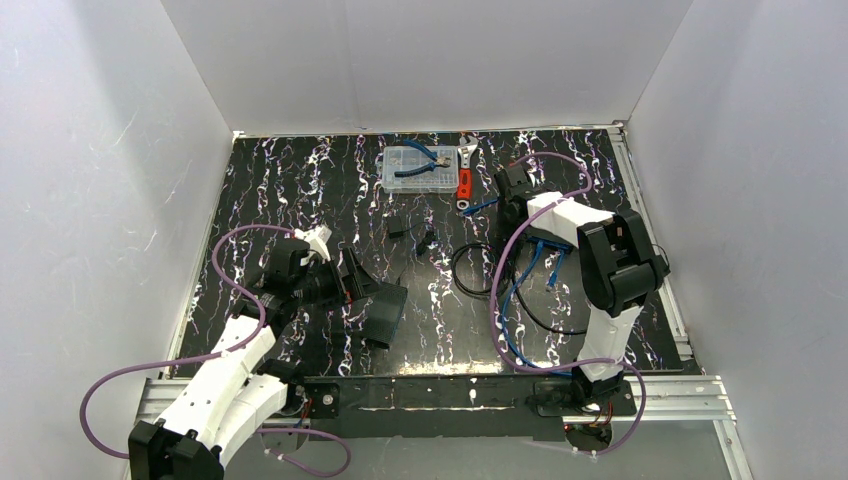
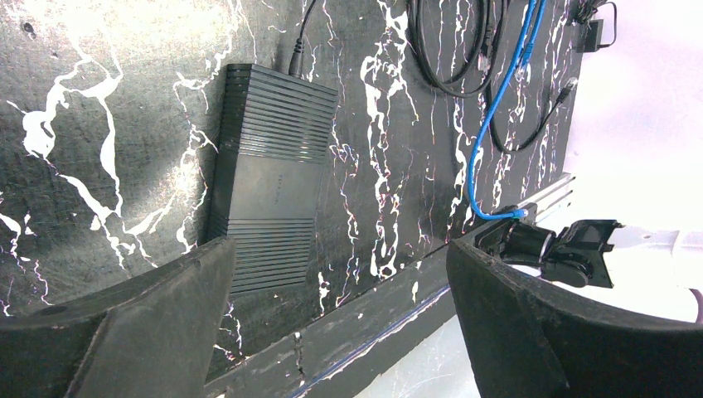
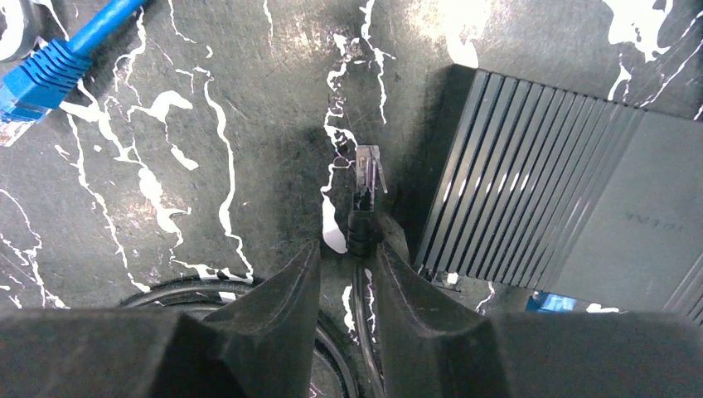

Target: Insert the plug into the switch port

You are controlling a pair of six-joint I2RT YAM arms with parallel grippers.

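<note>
A black cable ends in a clear plug (image 3: pixel 367 170) with a black boot (image 3: pixel 361 232), lying beside the ribbed switch (image 3: pixel 543 186) in the right wrist view. Above this cable, my right gripper stands narrowly open, one finger on each side; tabletop shows in the gap beside the cable. From the top, my right arm mostly covers the switch (image 1: pixel 552 238). My left gripper is wide open and empty. Below it lies a second black ribbed box (image 2: pixel 278 178) with a thin cord at its far end.
A blue plug (image 3: pixel 37 91) lies to the switch's left. Coiled black cable (image 1: pixel 470 285) and blue cables (image 1: pixel 508 310) cross the right half. A clear organiser box (image 1: pixel 395 182) with pliers and a red-handled wrench (image 1: pixel 464 185) lie at the back. The table's left side is clear.
</note>
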